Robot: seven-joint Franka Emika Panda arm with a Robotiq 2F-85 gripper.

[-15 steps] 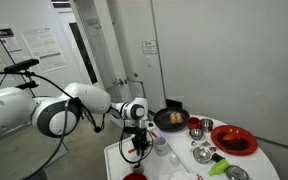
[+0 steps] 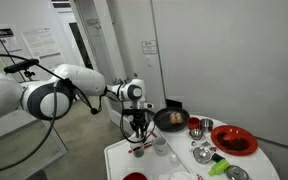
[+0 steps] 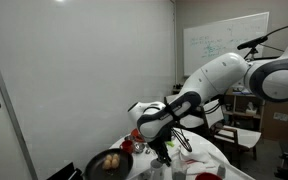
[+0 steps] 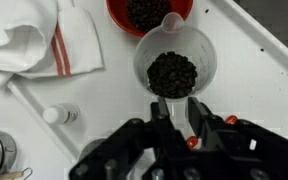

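In the wrist view, a pale cup (image 4: 206, 58) holds dark beans (image 4: 172, 75). My gripper is at the cup's near side, its fingers shut on a narrow pale piece that looks like the cup's handle. A rounded pale tab (image 4: 172, 22) sticks out at the cup's far side, over the edge of a red bowl (image 4: 124, 22) with more dark beans in it. From exterior view 1, my gripper (image 2: 139, 133) is over the left part of the white table (image 2: 114, 158). Whether the cup touches the table cannot be made out.
A white cloth with red stripes (image 4: 54, 45) and a small white bottle (image 4: 59, 114) lie left of the cup in the wrist view. Behind the gripper stands a dark pan (image 2: 172, 118). A large red plate (image 2: 234, 140) and several metal pots fill the right side.
My gripper has clearly risen and shifted slightly in exterior view 1. The red bowl at the table's front and the other dishes look unmoved.
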